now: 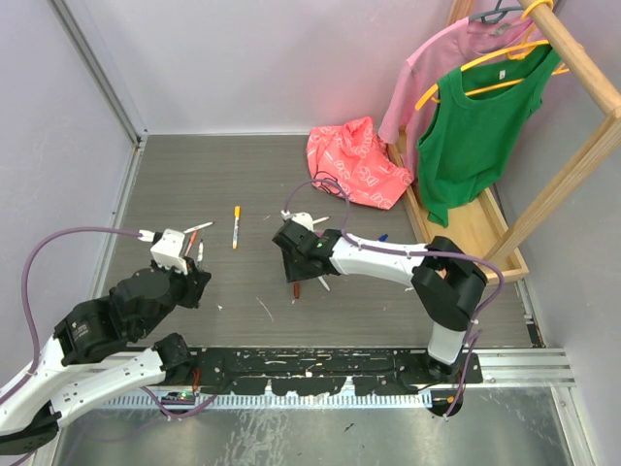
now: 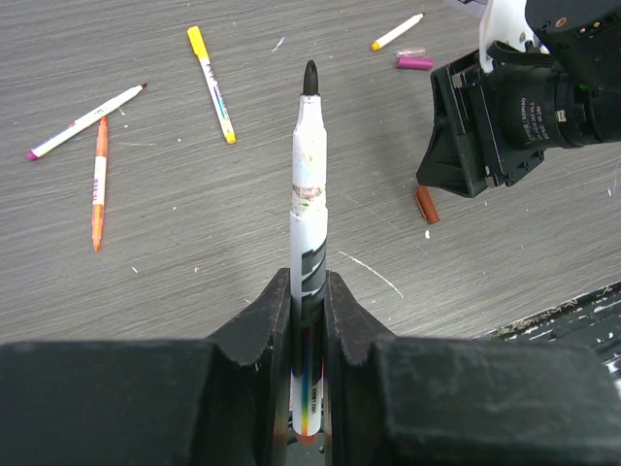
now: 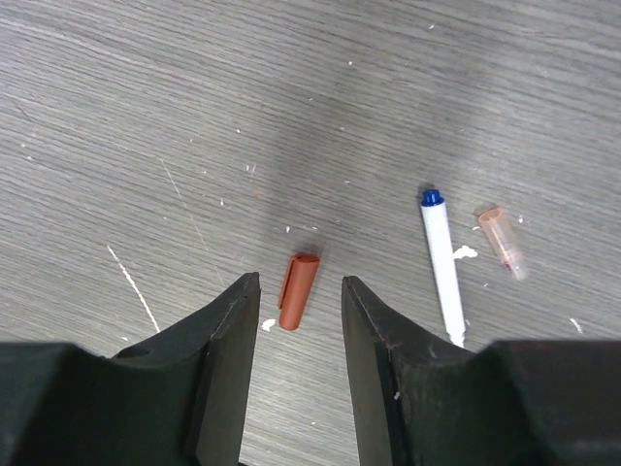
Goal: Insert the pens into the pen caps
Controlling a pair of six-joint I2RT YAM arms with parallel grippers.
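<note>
My left gripper is shut on a white pen, held upright with its dark tip bare. My right gripper hangs open over a brown cap on the table, nothing clearly between its fingers. A blue-ended white pen and a pale pink cap lie to its right. In the left wrist view lie an orange pen, a purple-ended pen, a yellow pen, a small white pen and a magenta cap.
A pink cloth bag lies at the back. A wooden rack with hanging clothes stands on the right. The dark grey table has clear room in the middle; a metal edge runs along the front.
</note>
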